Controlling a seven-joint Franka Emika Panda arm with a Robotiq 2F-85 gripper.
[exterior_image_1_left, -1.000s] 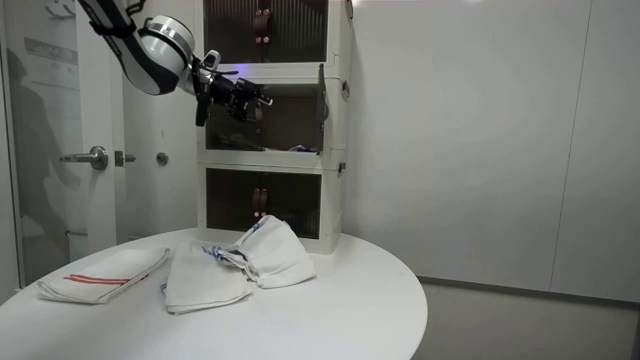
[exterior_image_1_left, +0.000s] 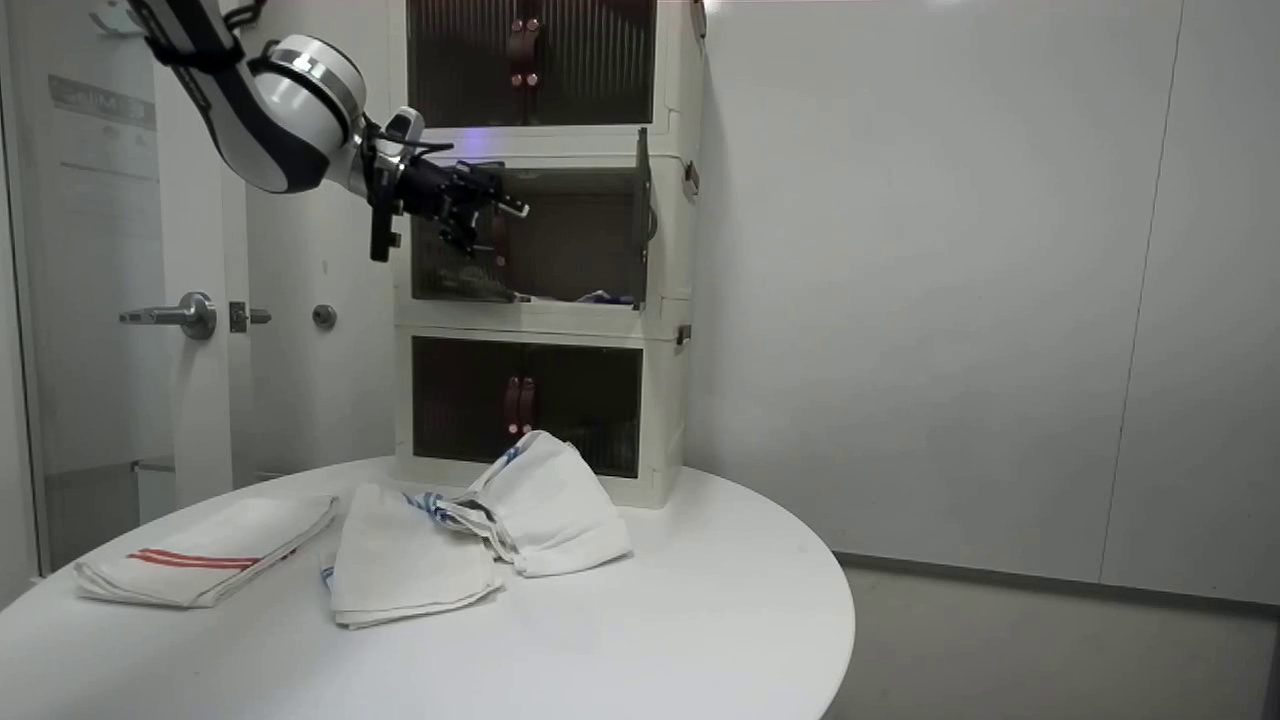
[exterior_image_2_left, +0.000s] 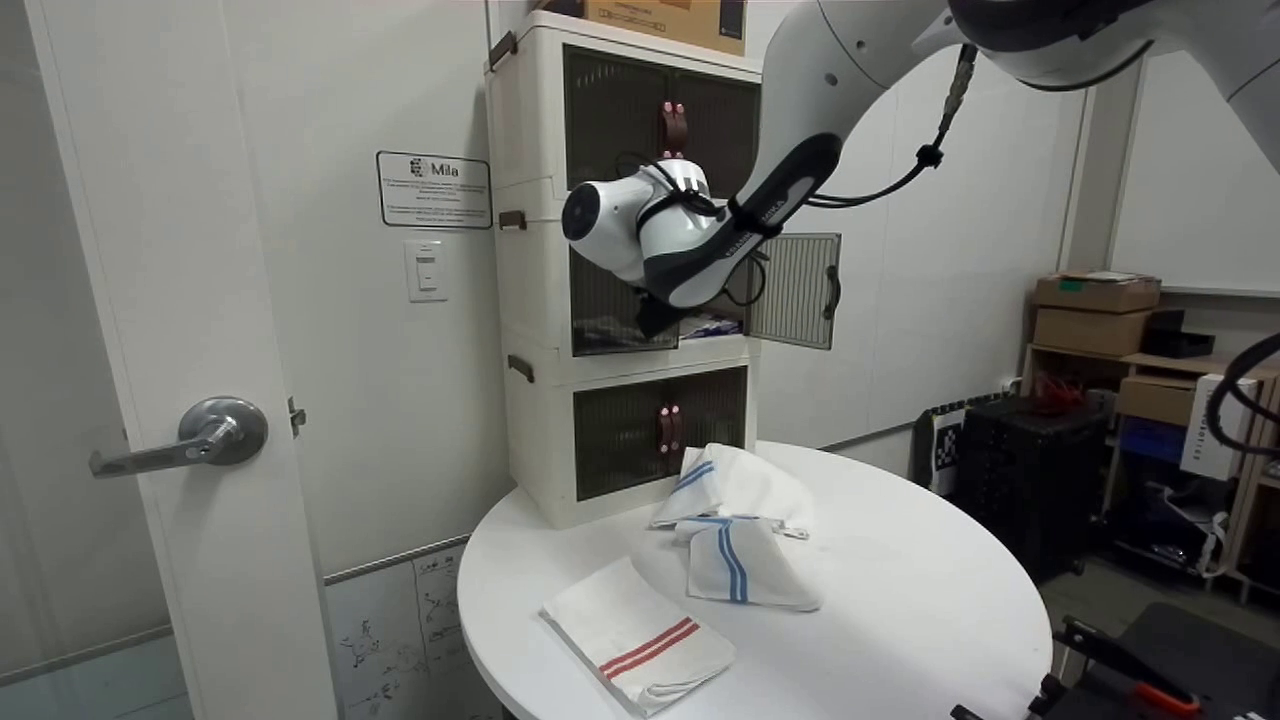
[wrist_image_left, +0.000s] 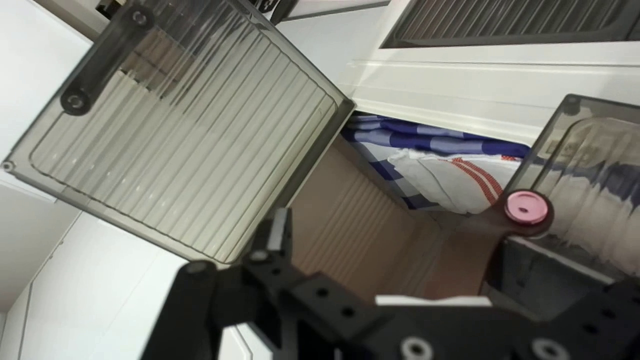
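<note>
My gripper (exterior_image_1_left: 505, 230) stands in front of the middle cabinet compartment, its fingers apart. In the wrist view, the left finger (wrist_image_left: 279, 231) is by the cabinet opening, and the brown handle (wrist_image_left: 528, 207) of the left door lies toward the right finger. Whether the gripper touches this handle is unclear. The ribbed right door (wrist_image_left: 198, 156) is swung wide open, and the left door (exterior_image_2_left: 618, 300) seems ajar. Inside, a blue-checked cloth (wrist_image_left: 432, 141) and a white red-striped cloth (wrist_image_left: 447, 180) lie folded. In exterior view 2, the arm mostly hides the gripper.
On the round white table (exterior_image_1_left: 720, 600) lie a red-striped towel (exterior_image_1_left: 216, 546), a folded white towel (exterior_image_1_left: 408, 564) and a rumpled blue-striped towel (exterior_image_1_left: 558, 504). The upper (exterior_image_1_left: 588, 60) and lower compartments (exterior_image_1_left: 588, 402) are shut. The table's right side is clear.
My gripper has moved a little left and slightly down in exterior view 1. The left door's handle and edge have also shifted left, so that door appears wider open.
</note>
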